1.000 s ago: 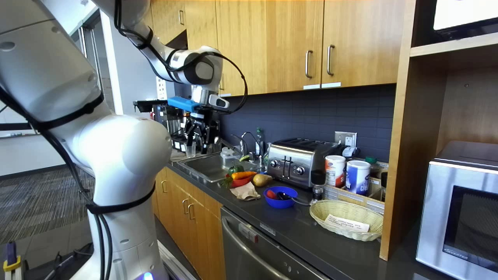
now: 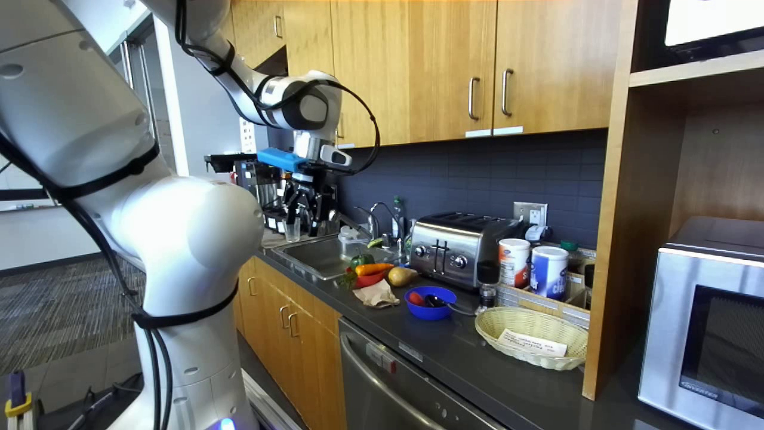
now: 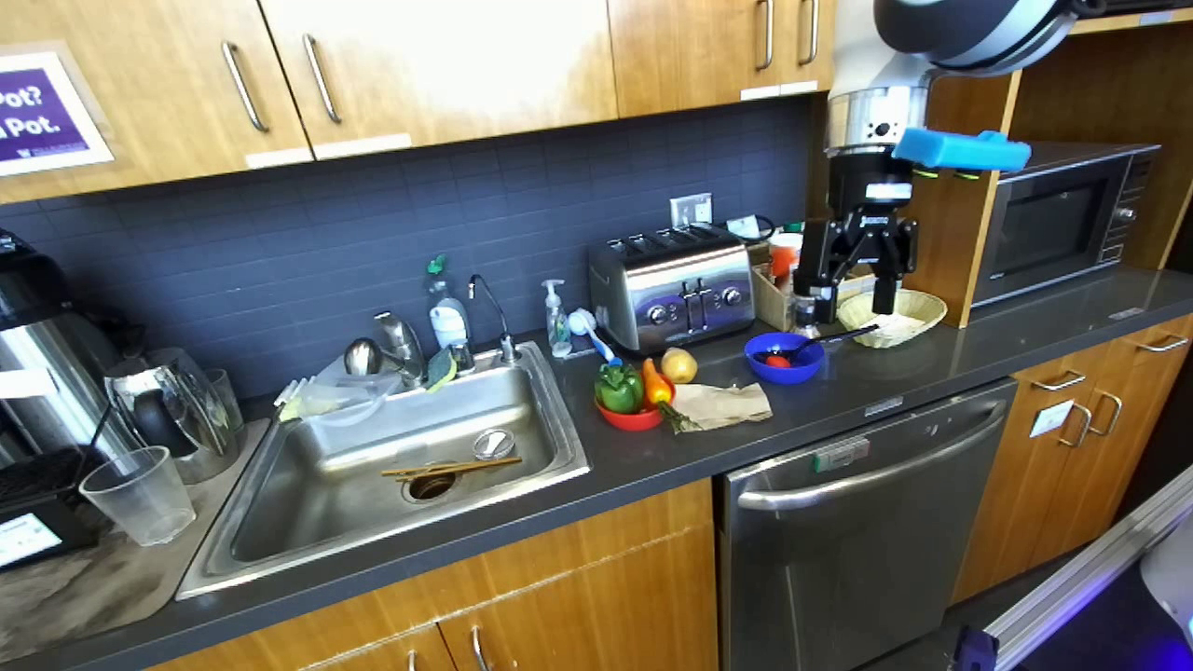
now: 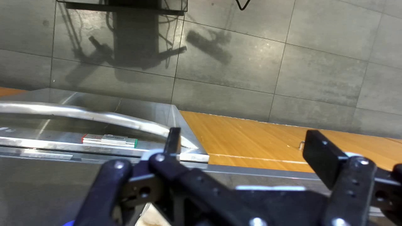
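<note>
My gripper is open and empty, its two black fingers wide apart in the wrist view. In exterior view 2 the gripper [image 3: 856, 300] hangs pointing down, above counter height. On the counter stands a blue bowl [image 3: 785, 373] holding a red item and a dark utensil. A red bowl [image 3: 628, 420] carries a green pepper [image 3: 618, 387] and a carrot [image 3: 655, 384]. Beside it are a yellowish round vegetable [image 3: 678, 365] and a crumpled brown paper [image 3: 716, 407]. The wicker basket [image 2: 530, 335] has a printed paper in it.
A steel toaster [image 3: 674, 291] stands against the wall. The sink [image 3: 559, 442] holds chopsticks near its drain. Canisters [image 2: 548, 272] and a pepper mill [image 2: 488, 283] stand behind the basket, and a microwave [image 2: 705, 322] is at the right. Bare counter [image 2: 458, 365] runs along the front.
</note>
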